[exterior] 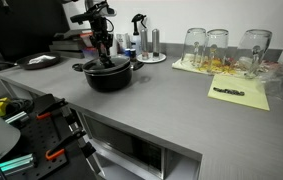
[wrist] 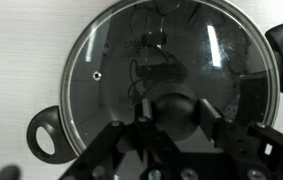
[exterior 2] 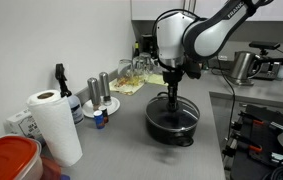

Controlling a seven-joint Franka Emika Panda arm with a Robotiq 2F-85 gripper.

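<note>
A black pot (exterior: 108,81) stands on the counter, with side handles (wrist: 47,136) showing in the wrist view. Over its mouth is a round glass lid (wrist: 101,75) with a pale rim and a dark round knob (wrist: 171,116). From above, my gripper is shut on that knob, one finger to each side. The arm comes down over the pot in both exterior views, the gripper (exterior 2: 171,97) at the lid's centre. Whether the lid rests fully on the pot's rim I cannot tell.
Glass mugs (exterior: 217,46) stand upside down on a yellow cloth, with another yellow cloth (exterior: 239,91) nearer. Metal shakers (exterior 2: 104,84), a white plate (exterior 2: 103,108) and a paper towel roll (exterior 2: 58,128) are near the pot. The counter's right half (exterior: 201,120) has glass mugs and yellow cloths on it.
</note>
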